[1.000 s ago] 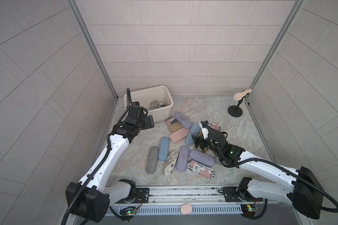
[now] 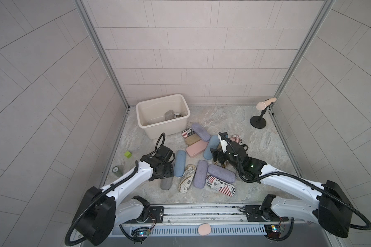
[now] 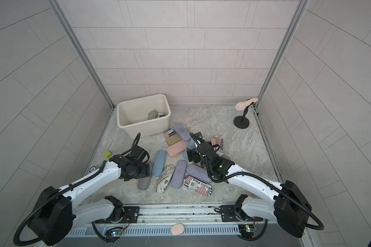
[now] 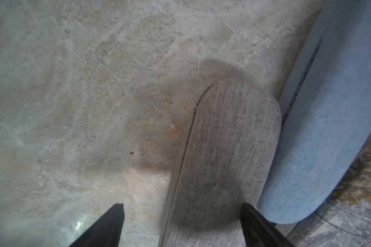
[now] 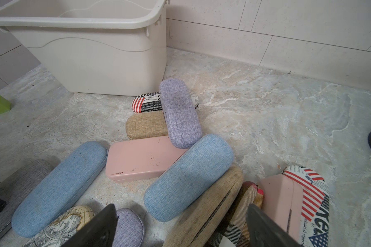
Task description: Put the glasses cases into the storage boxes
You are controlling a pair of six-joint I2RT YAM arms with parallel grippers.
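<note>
The grey glasses case (image 4: pixel 226 164) lies on the floor in the left wrist view, its lower part between the fingertips of my open left gripper. A blue case (image 4: pixel 321 123) lies right against it. My right gripper hangs open above the right-hand pile. Below and beyond it lie a blue case (image 5: pixel 189 177), a brown case (image 5: pixel 212 205), a pink case (image 5: pixel 140 158) and a purple case (image 5: pixel 179 113). The cream storage box (image 2: pixel 156 131) stands at the back left with a grey case (image 2: pixel 169 115) and a patterned one inside.
Several more cases lie at the front, among them a floral one (image 2: pixel 187 178) and a newsprint one (image 2: pixel 220 185). A small green cube (image 2: pixel 128 154) sits at the left, and a black stand (image 2: pixel 258 121) at the back right. The floor at the right is otherwise clear.
My left arm has swung from beside the box toward the front, coming down over the grey case. The right arm has barely moved. The cases look unmoved.
</note>
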